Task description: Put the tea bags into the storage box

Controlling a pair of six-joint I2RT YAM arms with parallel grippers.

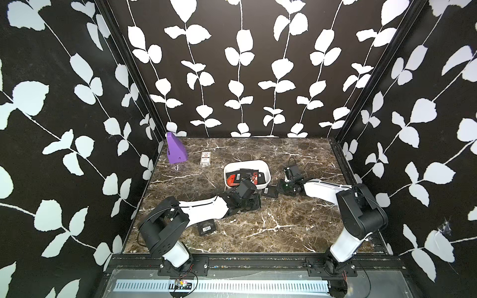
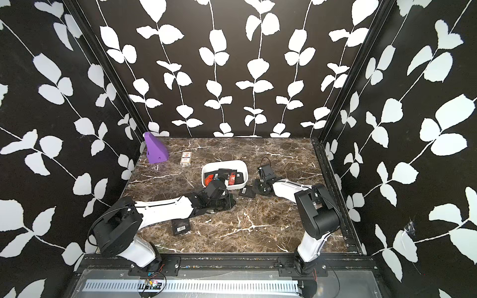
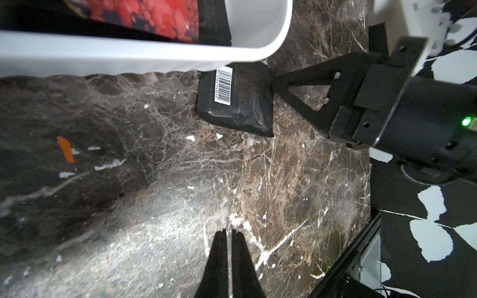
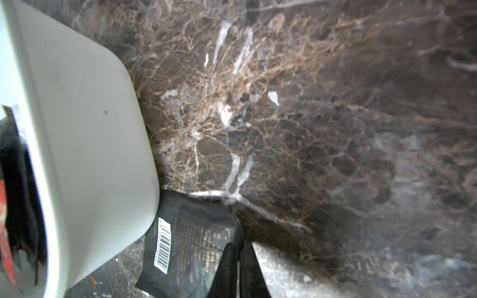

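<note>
The white storage box point(image 1: 268, 173) holds several dark and red tea bags point(image 2: 232, 178). A black tea bag point(image 3: 238, 96) with a barcode lies on the table against the box's near right corner. My right gripper is at that bag's right edge, its fingertips close together; whether they pinch the edge cannot be told. In the left wrist view, the right gripper's fingers point(image 3: 310, 74) touch the bag's side. My left gripper is shut over bare table in front of the box, nothing showing between its fingers. Another black tea bag point(image 1: 206, 227) lies by the left forearm.
A purple block point(image 1: 176, 149) and a small white packet point(image 1: 205, 158) stand at the back left. Open marble tabletop point(image 1: 278, 231) lies in front of the box and to the right. Both forearms come close to the box.
</note>
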